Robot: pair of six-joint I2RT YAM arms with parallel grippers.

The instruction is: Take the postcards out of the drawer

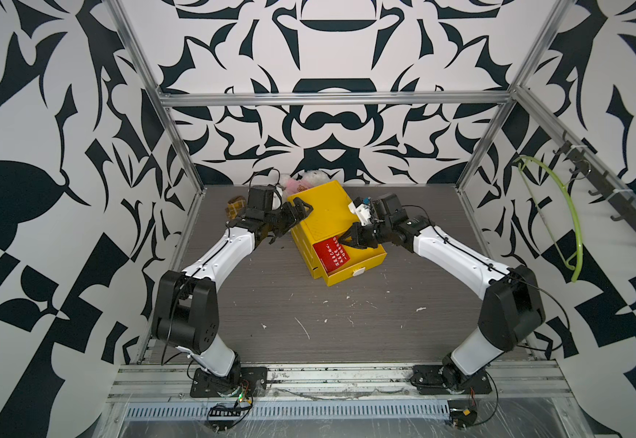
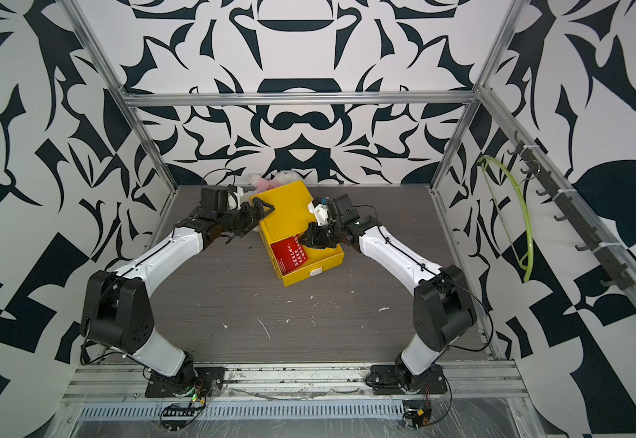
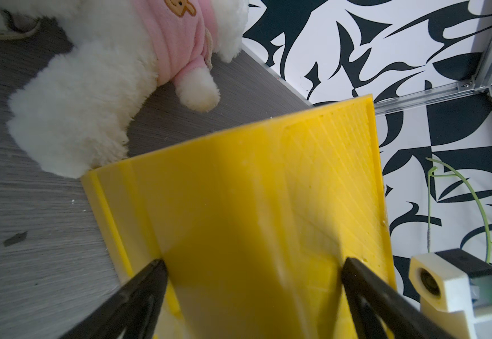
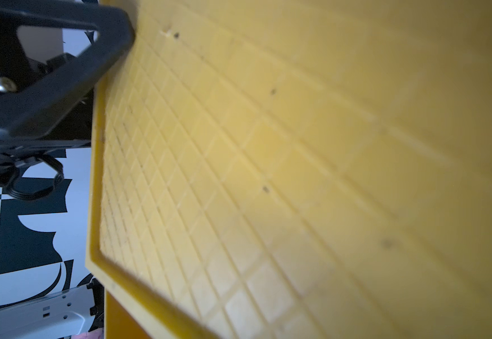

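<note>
A yellow plastic box [image 1: 325, 204] sits mid-table with its front drawer [image 1: 354, 271] out, holding red postcards with white writing [image 1: 330, 254] at the drawer's left side. My left gripper [image 1: 296, 211] stands open at the box's upper left; in the left wrist view its fingers frame the yellow top [image 3: 240, 214]. My right gripper [image 1: 348, 238] is lowered at the drawer, just beside the postcards, shut with nothing visible held. The right wrist view shows mostly textured yellow plastic [image 4: 313, 169] close up.
A white plush toy in pink [image 3: 76, 107] lies behind the box, with a brown object [image 1: 235, 206] at back left. The table's front and sides are clear. A green hose [image 1: 573, 219] hangs on the right wall.
</note>
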